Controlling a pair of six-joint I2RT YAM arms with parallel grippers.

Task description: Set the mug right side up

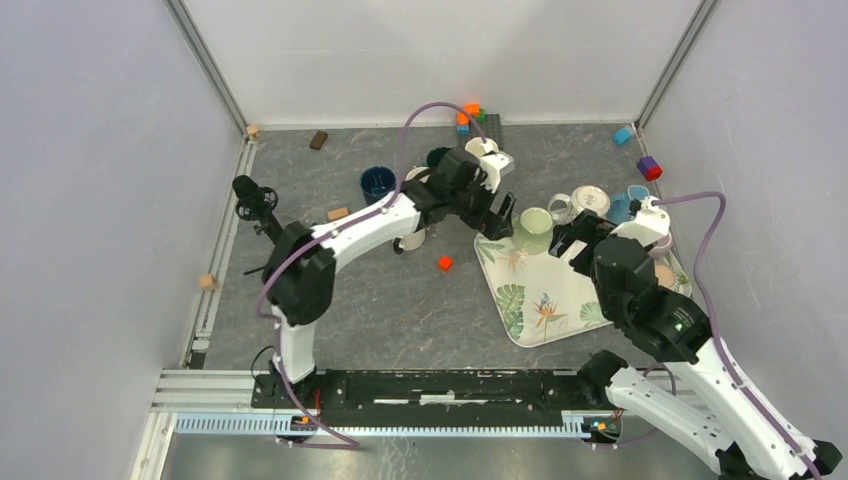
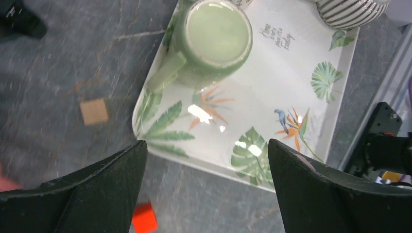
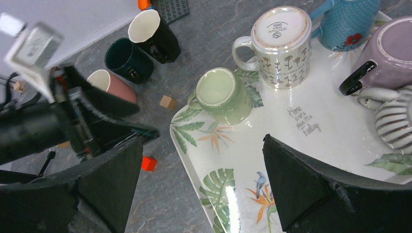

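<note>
An upside-down green mug stands at the tray's back-left corner, its base facing up, handle toward the left in the right wrist view. My left gripper is open just left of and above it; in the left wrist view the mug shows beyond its open fingers. My right gripper hangs open to the mug's right, over the tray. Other upturned mugs on the tray include a white flowered one, a blue one, a lilac one and a striped one.
Dark and pink mugs stand at the back, left of the tray. A red cube and a wooden cube lie by the tray's left side. The front left of the table is clear.
</note>
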